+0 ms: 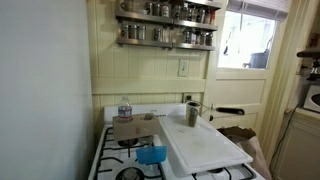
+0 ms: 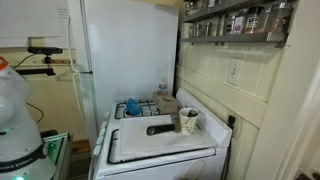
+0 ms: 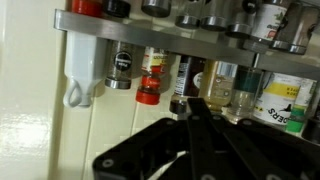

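Observation:
In the wrist view my gripper shows as a dark shape along the bottom, its fingertips close together. It appears shut, and anything between the fingers is hidden. Spice jars (image 3: 188,82) on a metal shelf (image 3: 180,38) fill the view ahead. In neither exterior view can I make out the gripper. A mug-like container (image 1: 193,113) stands at the back of the white board (image 1: 205,146) on the stove. Beside it extends a dark, handle-like object (image 1: 230,110); what it belongs to is unclear.
A blue object (image 1: 151,155) and a brown flat piece (image 1: 135,128) sit over the stove's left side, with a clear bottle (image 1: 125,109) behind. The arm's white body (image 2: 22,125) is at the left. Much of the white board is bare.

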